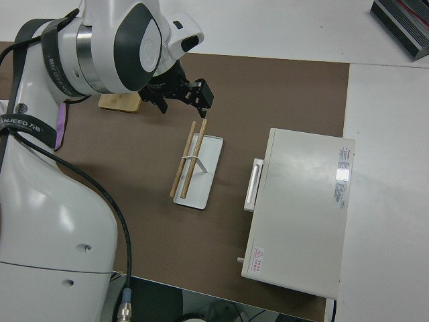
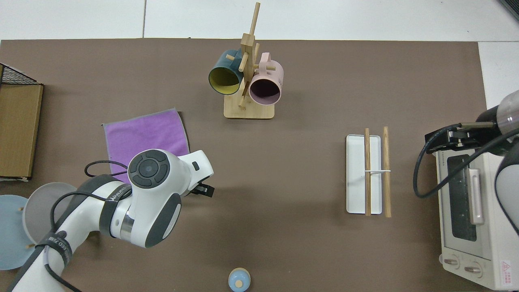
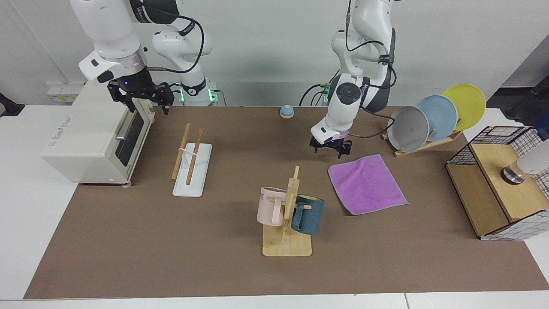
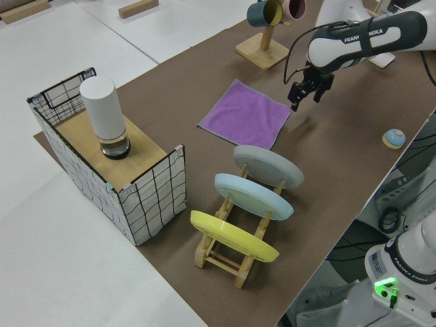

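Note:
My left gripper (image 2: 203,189) hangs over the mat beside the purple cloth (image 2: 146,131), in front of the mug tree (image 2: 248,112) with its teal mug (image 2: 225,73) and pink mug (image 2: 265,82); whether its fingers are open I cannot tell. My right gripper (image 1: 184,100) hangs high above the mat to the left of the white oven (image 1: 298,201), near a white board with two wooden rods (image 2: 357,175). A small blue round object (image 2: 239,280) lies at the near edge.
A plate rack with grey, blue and yellow (image 4: 235,235) plates stands beside the left arm. A wire-sided wooden shelf (image 4: 143,153) holds a white cylinder. The mat's middle is clear.

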